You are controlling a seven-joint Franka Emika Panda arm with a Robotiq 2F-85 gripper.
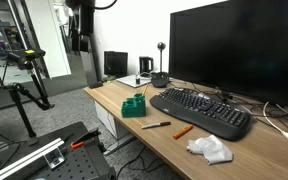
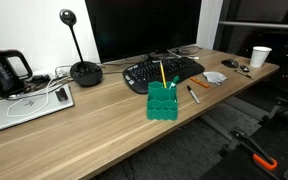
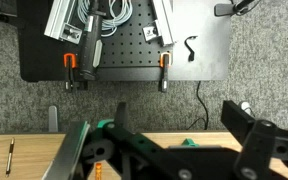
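My gripper is open, its fingers spread wide at the bottom of the wrist view with nothing held between them. It is high over the floor and the desk's front edge, well away from the desk objects. On the wooden desk stands a green holder [image 1: 133, 106], with a yellow pencil [image 2: 163, 73] upright in it. In the wrist view the gripper hides most of this holder. A dark pen [image 1: 156, 124] and an orange marker [image 1: 182, 131] lie in front of the keyboard. Farther right rests a crumpled white cloth [image 1: 211, 150].
A black keyboard [image 1: 201, 112] and a large monitor [image 1: 231, 52] occupy the desk's back. A white cup [image 2: 259, 56] stands at the far end in exterior view 2. Bare desktop [image 2: 89, 125] extends left of the holder. Tools lie on a dark perforated plate [image 3: 134, 45].
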